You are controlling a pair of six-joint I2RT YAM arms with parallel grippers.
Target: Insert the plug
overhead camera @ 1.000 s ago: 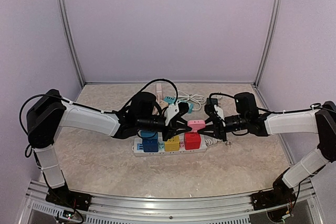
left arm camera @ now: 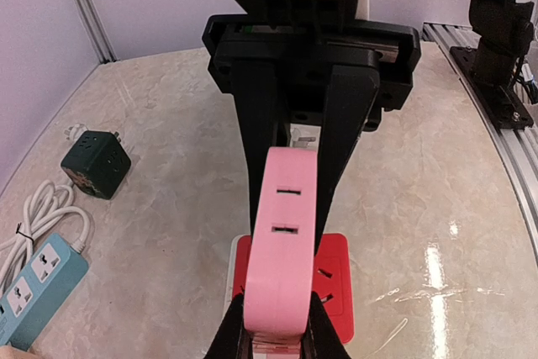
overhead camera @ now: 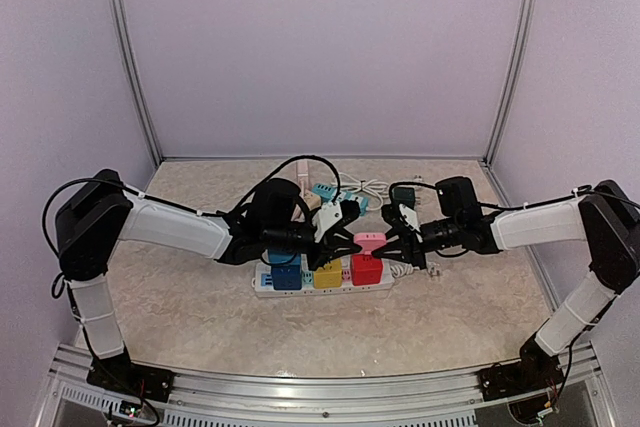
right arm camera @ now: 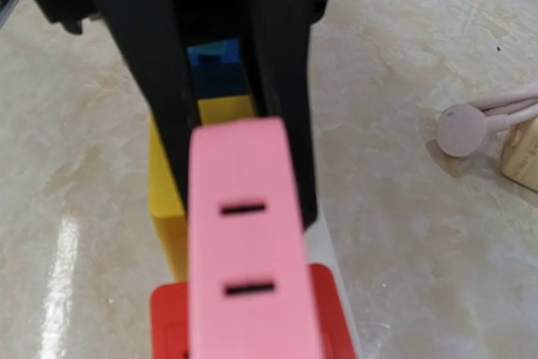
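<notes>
Both grippers are shut on a pink plug (overhead camera: 370, 240), one from each side. My left gripper (overhead camera: 351, 244) holds its left end and my right gripper (overhead camera: 391, 247) its right end. Two slots mark the top of the pink plug (left arm camera: 284, 245) in the left wrist view. Beneath it lies the red plug (overhead camera: 366, 269), seated at the right end of the white power strip (overhead camera: 325, 291). In the right wrist view the pink plug (right arm camera: 244, 250) partly covers the red one; its prongs and the right gripper's own fingertips are hidden.
Yellow (overhead camera: 327, 275) and dark blue (overhead camera: 287, 277) plugs stand on the strip to the left. Behind are a light blue socket block (left arm camera: 38, 279), a coiled white cable (left arm camera: 52, 206) and a dark green plug (left arm camera: 95, 163). The table's front is clear.
The pink plug has shifted slightly left and a little down in the top view, and the right arm has moved left with it. Both grippers have kept hold of it.
</notes>
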